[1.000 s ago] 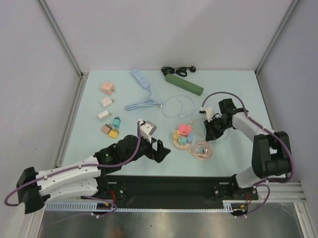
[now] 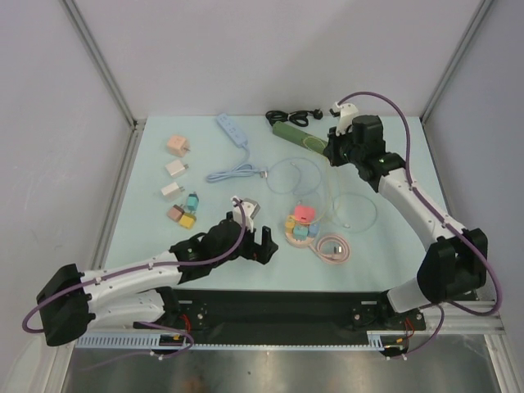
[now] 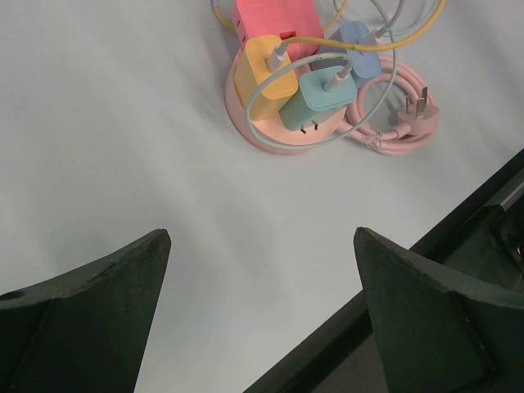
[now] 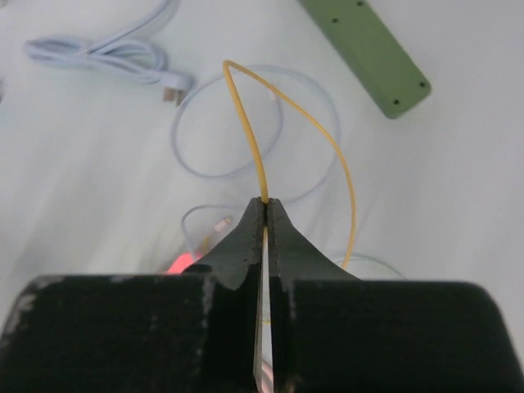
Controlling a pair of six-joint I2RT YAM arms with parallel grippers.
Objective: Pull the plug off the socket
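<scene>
In the left wrist view a round pink socket (image 3: 233, 105) holds a red-pink plug (image 3: 270, 16), a yellow plug (image 3: 264, 78), a teal plug (image 3: 319, 98) and a blue plug (image 3: 362, 56), all seated on it. Cables run out of several of them. My left gripper is open and empty, to the left of the socket in the top view. My right gripper is shut on a yellow cable (image 4: 246, 123), which loops up and round from its fingertips. From above, the right gripper (image 2: 329, 154) is by the right end of the green strip.
A green power strip (image 2: 288, 133), a blue power strip (image 2: 232, 127) and black cable (image 2: 299, 117) lie at the back. Loose plugs (image 2: 175, 168) sit on the left. The pink coiled cord (image 2: 334, 255) is beside the socket. Bare table stretches at the right.
My right gripper has moved away from the socket, towards the far side, with the yellow cable trailing. The left arm has hardly moved.
</scene>
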